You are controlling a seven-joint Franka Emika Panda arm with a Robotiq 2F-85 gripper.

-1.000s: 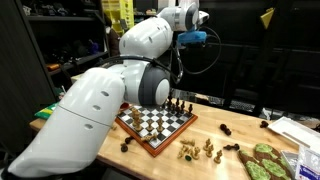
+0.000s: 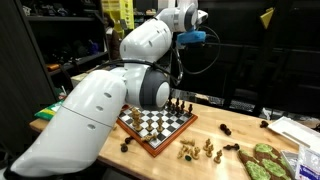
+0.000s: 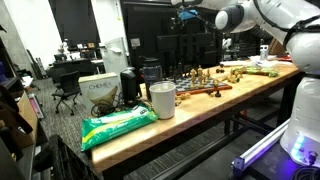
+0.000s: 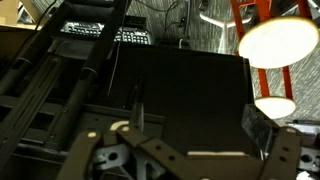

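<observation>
My gripper is raised well above the table, with its fingers wide apart. Nothing shows between them except a dark panel point(image 4: 185, 80) further off. No fingertips can be made out in the exterior views, where the arm reaches up near the top edge. A chessboard point(image 2: 158, 126) lies on the wooden table, partly hidden by the arm in exterior view 1. Dark chess pieces point(image 2: 178, 106) stand along its far side. Several light pieces point(image 2: 190, 149) lie or stand on the wood in front of the board, and a few dark pieces are scattered nearby.
A white tray point(image 2: 296, 133) rests at the table's right, behind a green-and-brown patterned item point(image 2: 262, 162). In exterior view 2, a green bag point(image 3: 118, 126), a white container point(image 3: 163, 100) and a dark jar point(image 3: 152, 72) occupy the near end. Wood with scattered chess pieces on it lies right of the board.
</observation>
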